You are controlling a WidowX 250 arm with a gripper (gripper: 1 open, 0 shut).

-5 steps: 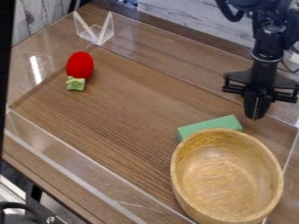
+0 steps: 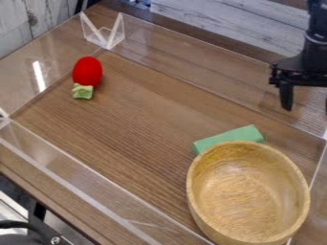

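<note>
My gripper (image 2: 289, 88) is at the right edge, partly cut off by the frame, with its fingers open above bare wood. A green block (image 2: 228, 138) lies just behind a large tan bowl (image 2: 247, 215) at the lower right. A red object (image 2: 88, 70) sits at the left on or against a small light-green piece (image 2: 82, 92).
A clear plastic holder (image 2: 102, 31) stands at the back left. The middle of the wooden table (image 2: 153, 105) is clear. The table's edge runs along the lower left.
My gripper has moved up and to the right, away from the area behind the green block. The objects on the table have not moved.
</note>
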